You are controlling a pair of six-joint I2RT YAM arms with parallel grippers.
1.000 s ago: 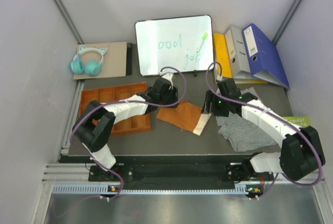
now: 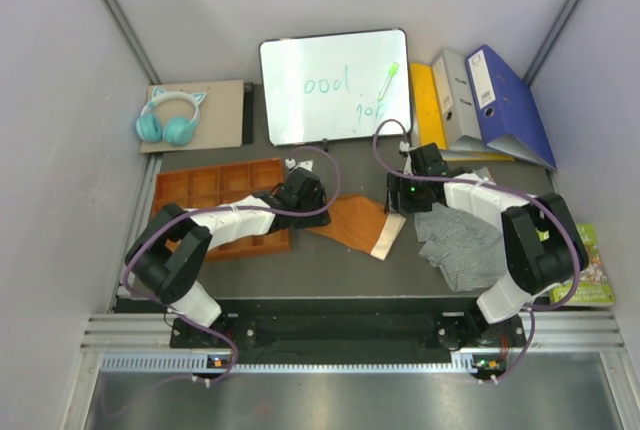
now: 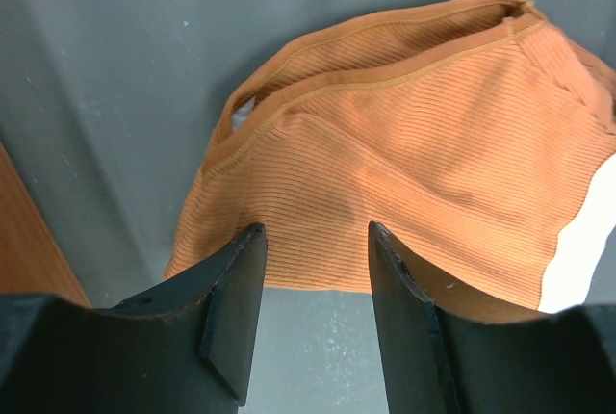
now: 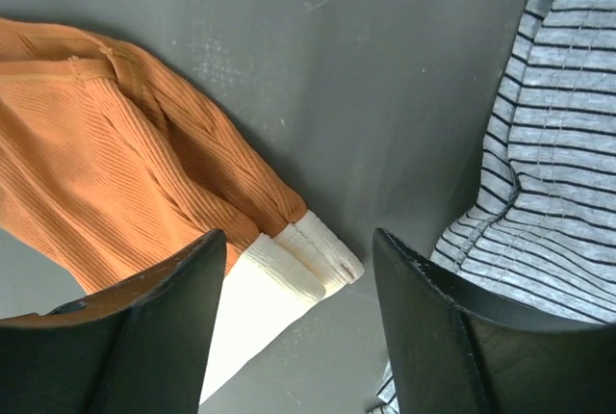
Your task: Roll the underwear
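Observation:
The underwear [image 2: 355,224] is orange ribbed cloth with a white band, lying spread flat on the grey table between the arms. My left gripper [image 2: 322,212] is over its left end; in the left wrist view the open fingers [image 3: 236,313] stand apart above the lower edge of the cloth, nothing held. At the right end, my right gripper [image 2: 393,205] is open too. In the right wrist view the white band's corner [image 4: 322,255] shows between its fingers, which do not close on it. Whether either gripper touches the cloth I cannot tell.
A brown compartment box [image 2: 205,185] lies under the left arm. Grey striped cloth [image 2: 465,255] is heaped close by on the right. The whiteboard [image 2: 335,85] and several binders [image 2: 510,105] stand at the back. Bare table shows in front of the underwear.
Since a second ago my left gripper has moved left and toward the front, to the underwear's left end. My right gripper has shifted slightly left. The underwear looks unmoved.

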